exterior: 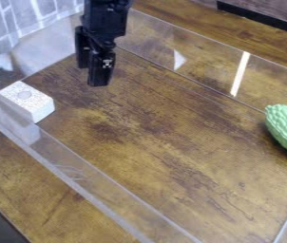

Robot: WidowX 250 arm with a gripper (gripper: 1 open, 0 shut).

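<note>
My black gripper [95,66] hangs in the upper left of the camera view, open, above the wooden surface, with nothing seen between its fingers. A white patterned block [27,101] lies at the left, below and left of the gripper. A bumpy pale green gourd-like object [286,128] lies at the right edge, partly out of view.
A clear plastic barrier [83,180] runs round the wooden work area [172,152], along the left, back and right. The middle of the area is bare. A dark edge shows at the bottom left.
</note>
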